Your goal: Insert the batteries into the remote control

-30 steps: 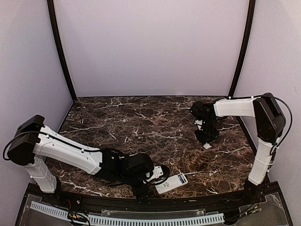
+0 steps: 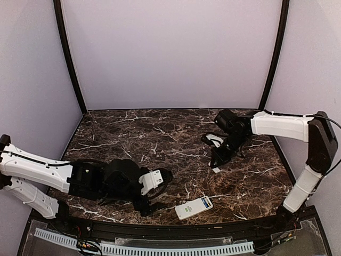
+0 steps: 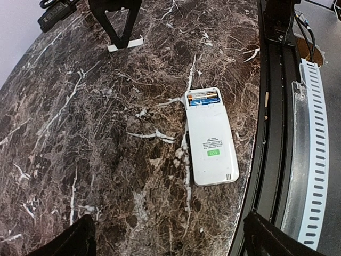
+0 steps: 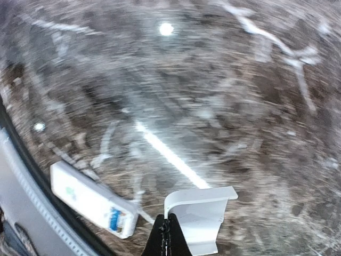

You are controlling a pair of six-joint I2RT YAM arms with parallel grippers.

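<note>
The white remote control point(image 3: 212, 141) lies back side up near the table's front edge, with its battery bay uncovered. Two batteries, an orange-tipped one point(image 3: 203, 96) and a blue one point(image 3: 205, 102), lie side by side in that bay. In the right wrist view the white battery cover point(image 4: 200, 213) is pinched by one edge, with my right gripper shut on it above the table. From the left wrist I see my left gripper spread wide and empty; in the top view it stands left of the remote.
Dark marble tabletop point(image 2: 133, 128) is bare behind and between the arms. A black front rail point(image 2: 144, 226) and a slotted white strip point(image 2: 176, 249) run close in front of the remote.
My right gripper carried the cover leftward, toward the remote. The left gripper drew back to the left, away from the remote, which has stayed put.
</note>
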